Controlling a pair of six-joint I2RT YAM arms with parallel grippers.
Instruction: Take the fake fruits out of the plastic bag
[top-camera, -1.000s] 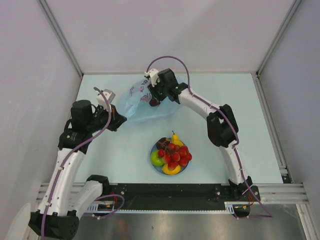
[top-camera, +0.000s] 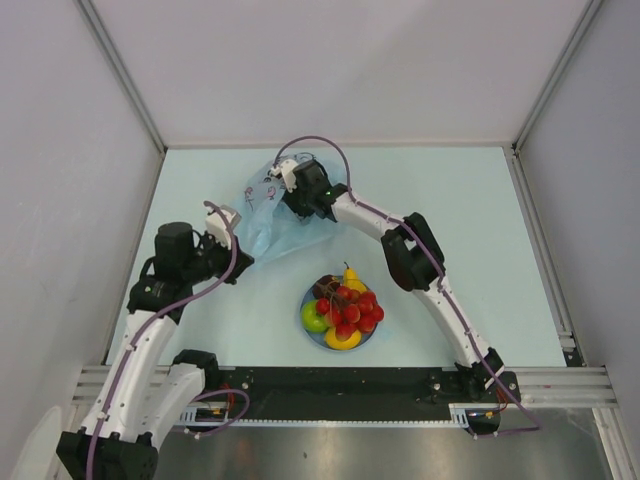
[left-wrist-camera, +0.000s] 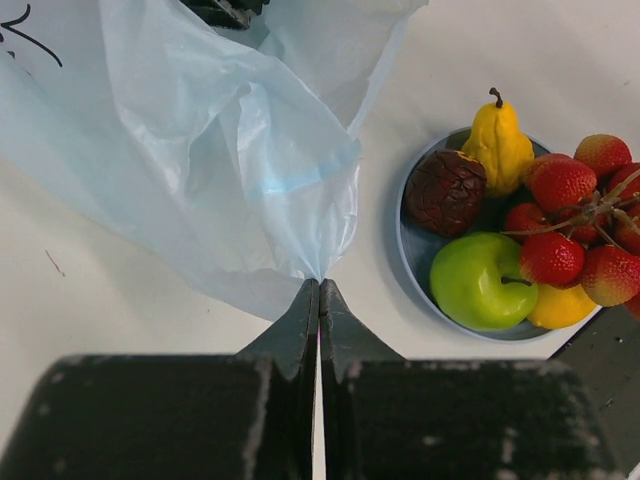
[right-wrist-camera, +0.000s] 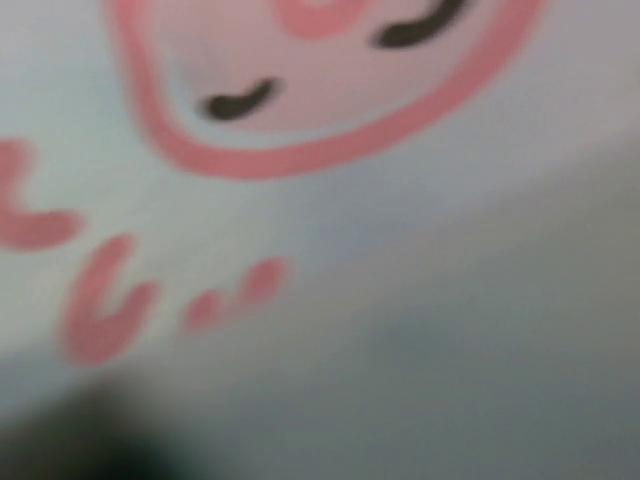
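Note:
The pale blue plastic bag (top-camera: 275, 235) lies crumpled at the back of the table. My left gripper is shut at the bag's gathered edge, with a thin bit of plastic at its tips. My right gripper (top-camera: 298, 208) is down inside the bag, hiding what lies under it; its fingers are not clear. The right wrist view shows only blurred printed plastic (right-wrist-camera: 250, 160), so I cannot tell how that gripper stands.
A blue bowl (left-wrist-camera: 410, 250) of fake fruit stands front centre, holding a green apple (left-wrist-camera: 475, 275), a yellow pear (left-wrist-camera: 497, 145) and several red fruits. The table's right side is clear.
My right gripper has moved left and down into the bag, covering a dark red fruit seen there a second ago. My left gripper has moved slightly toward the front.

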